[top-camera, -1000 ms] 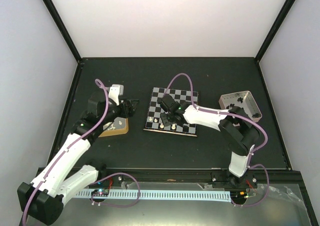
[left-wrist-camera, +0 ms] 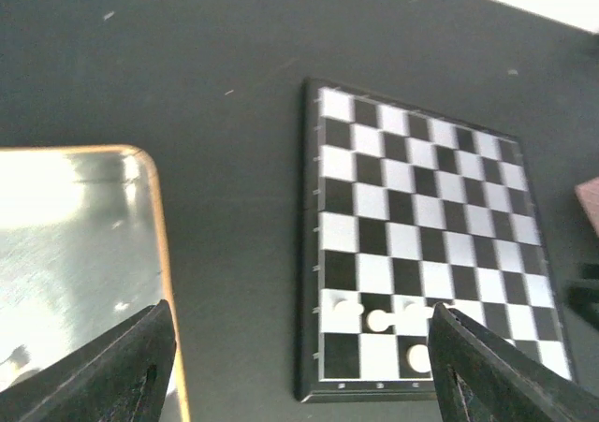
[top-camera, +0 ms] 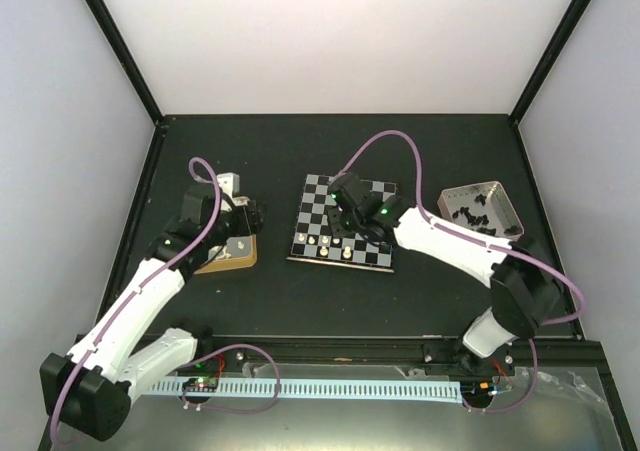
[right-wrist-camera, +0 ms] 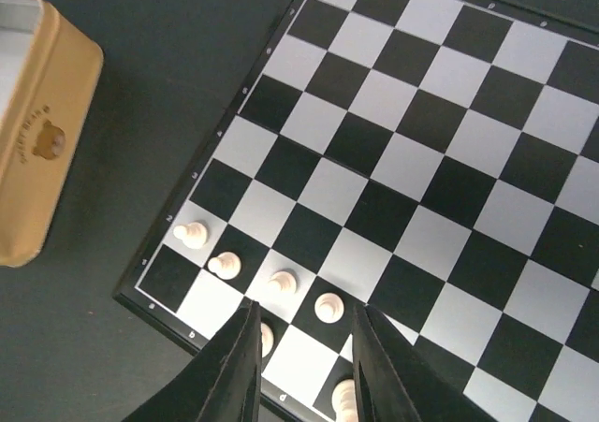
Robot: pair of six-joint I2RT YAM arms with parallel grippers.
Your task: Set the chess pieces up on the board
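The checkered chessboard (top-camera: 315,196) sits mid-table, with several white pieces on its near rows, among them one piece (right-wrist-camera: 225,264) near the left edge. My right gripper hangs over those near rows, pointing down at the board; its two fingers are apart, partly open, and I see nothing held between them. My left gripper stands open above the wooden tray (left-wrist-camera: 159,235) of white pieces at the board's left, nothing between its fingers.
A box (top-camera: 450,191) of black pieces lies at the right of the table. The dark table is clear behind and in front of the board.
My right arm has risen and shifted, its gripper a little right and up in the top view. The left arm has moved very slightly.
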